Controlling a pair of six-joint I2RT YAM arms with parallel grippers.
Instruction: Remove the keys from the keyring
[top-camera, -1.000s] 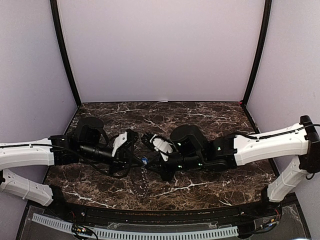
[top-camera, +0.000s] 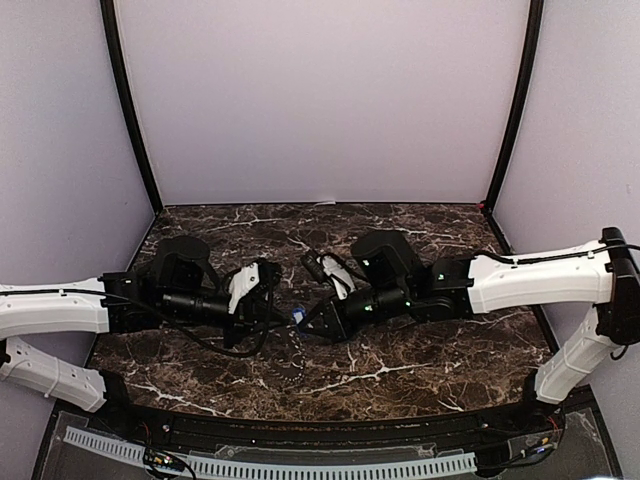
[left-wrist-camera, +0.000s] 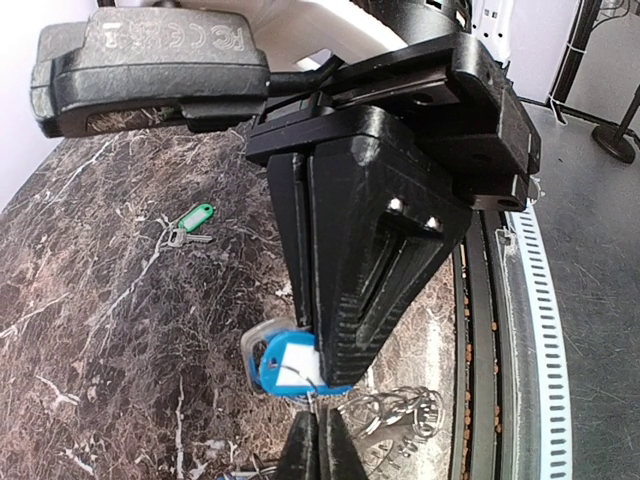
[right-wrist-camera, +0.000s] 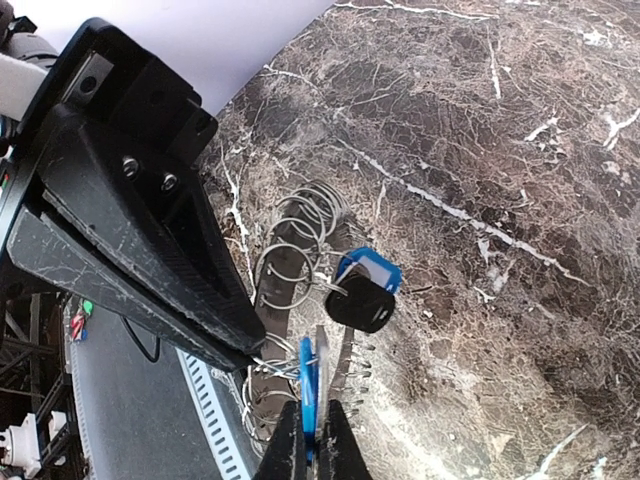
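Between the two grippers hangs a blue key tag (left-wrist-camera: 290, 362), with a silvery key or plate beside it. My right gripper is shut on this tag, which shows edge-on as a thin blue strip (right-wrist-camera: 308, 385) above its fingertips. A thin wire ring runs from the tag to the tips of my left gripper, which is shut on that ring. Linked rings (right-wrist-camera: 290, 250) dangle below, carrying a black tag (right-wrist-camera: 360, 303) and another blue tag (right-wrist-camera: 373, 265). From above, the chain (top-camera: 299, 355) hangs between both grippers.
A green tag (left-wrist-camera: 197, 217) with a key (left-wrist-camera: 188, 238) lies apart on the dark marble tabletop (left-wrist-camera: 90, 300). The back of the table is clear. A white slotted strip (top-camera: 330, 466) runs along the front edge.
The right gripper has shifted slightly right, and the blue tag has moved slightly right and upward in the top view. The hanging chain has swung to the right. The left arm has barely moved.
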